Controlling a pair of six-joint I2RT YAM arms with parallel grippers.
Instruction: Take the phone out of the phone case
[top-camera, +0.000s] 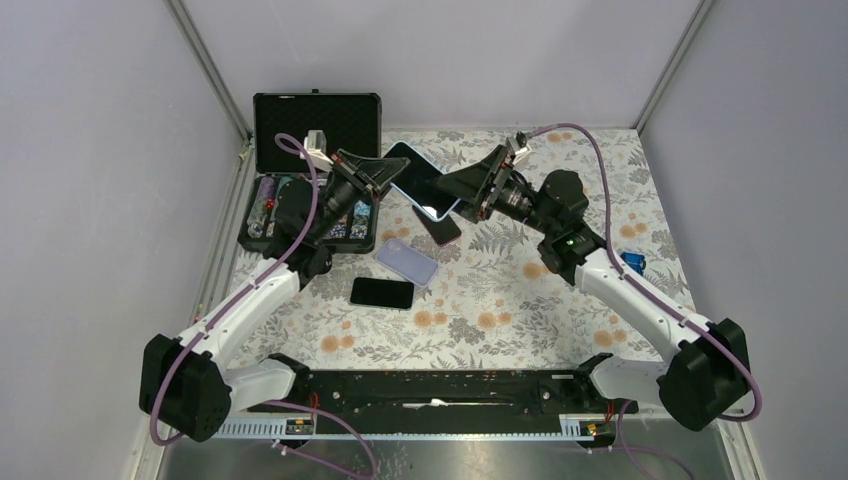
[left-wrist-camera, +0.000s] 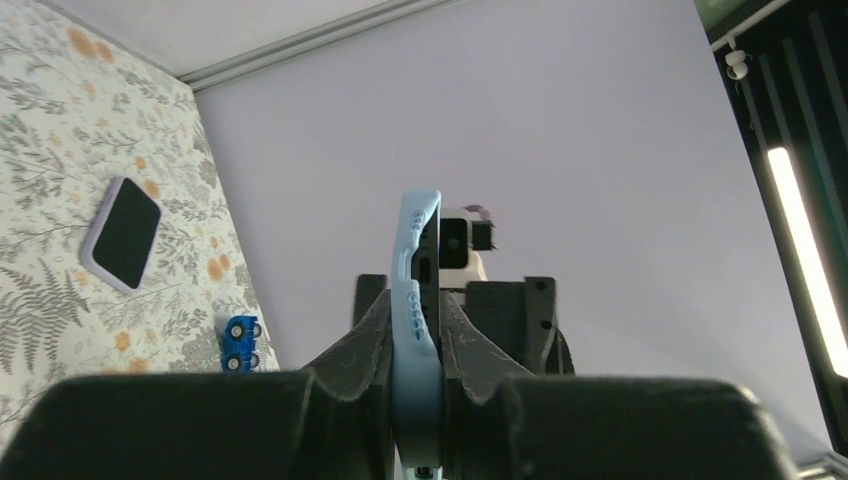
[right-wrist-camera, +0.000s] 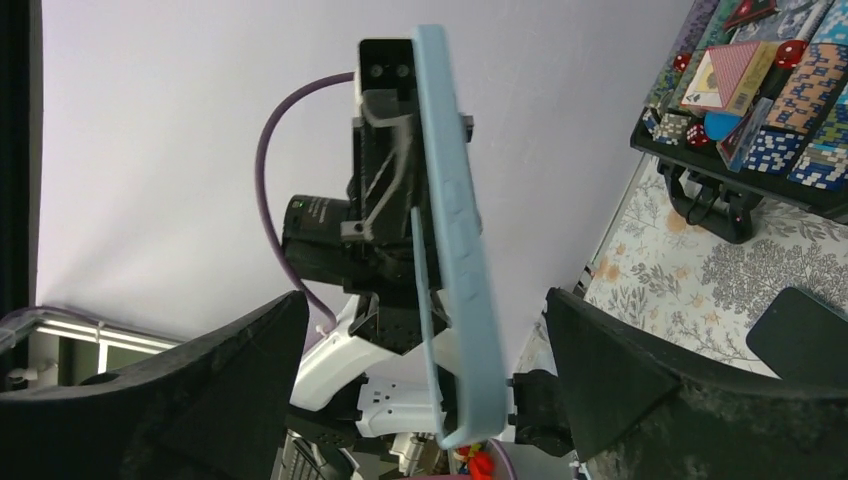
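A dark-screened phone in a light blue case (top-camera: 416, 178) hangs tilted above the table between my two grippers. My left gripper (top-camera: 402, 167) is shut on one end, and the left wrist view shows the case's pale edge (left-wrist-camera: 410, 290) upright between its dark fingers. My right gripper stands open around the other end, its fingers well clear of the case on both sides. In the right wrist view the case's rim (right-wrist-camera: 465, 240) curves up at the bottom, with a dark gap behind its thinner front strip. How firmly the phone sits inside is hidden.
On the flowered table lie a lavender case or phone (top-camera: 407, 261), a black phone (top-camera: 382, 293) and a dark phone (top-camera: 438, 226). Another phone (left-wrist-camera: 125, 235) and a blue toy (left-wrist-camera: 239, 343) sit toward the right. An open poker case (top-camera: 318, 135) stands back left.
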